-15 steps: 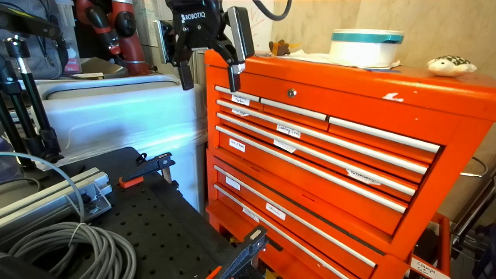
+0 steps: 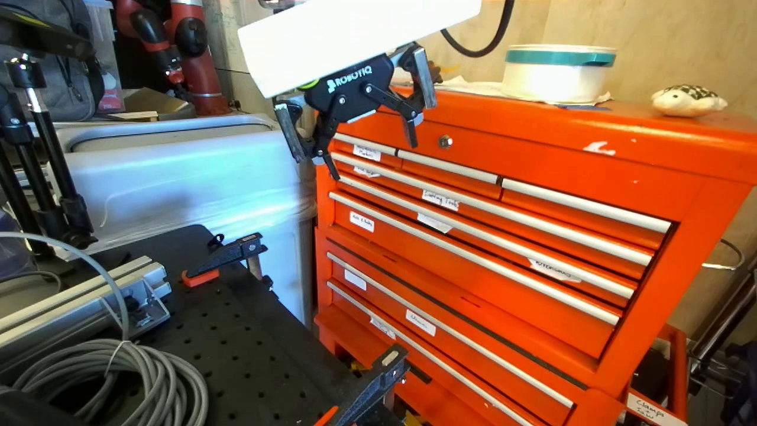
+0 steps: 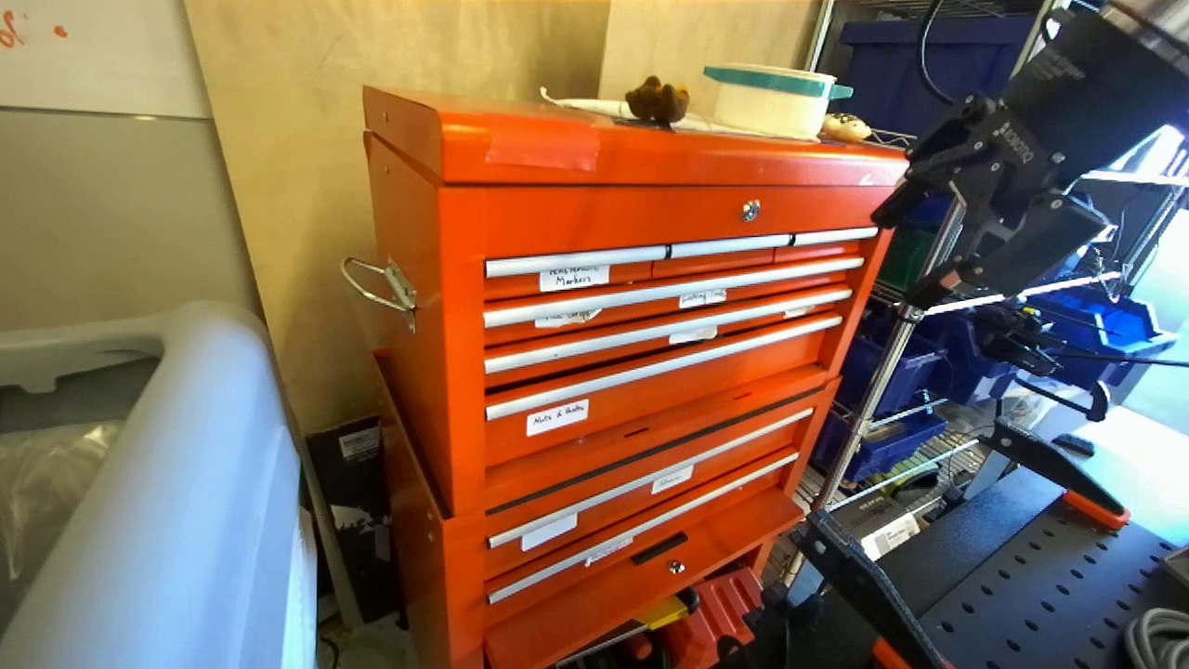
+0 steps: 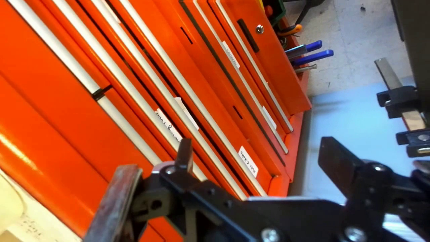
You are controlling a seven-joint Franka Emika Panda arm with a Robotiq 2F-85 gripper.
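My gripper [image 2: 373, 157] hangs tilted in front of the upper left of the red tool chest [image 2: 497, 152] in exterior view 1. Its fingers [image 4: 333, 153] stand wide apart in the wrist view, with nothing held between them. The chest has several drawers with long silver handles; they all look closed. Handwritten labels mark some of them, such as a "Nuts & Bolts" label [image 3: 557, 417] and a "Cutting Tools" label [image 2: 440, 199]. In exterior view 2 the gripper appears at the chest's upper right; whether it touches the chest cannot be told.
A white tub with a teal band [image 2: 560, 74], a spotted plush toy [image 2: 688, 100] and a brown object [image 3: 658, 100] sit on the chest. Below is a black perforated table [image 2: 241, 341] with clamps [image 2: 230, 255] and coiled cable [image 2: 142, 383]. A large pale bin [image 2: 184, 184] stands behind.
The gripper has come down and to the right in exterior view 1, tilting from nearly upright to a slant. Its fingers remain apart; chest and table look unchanged.
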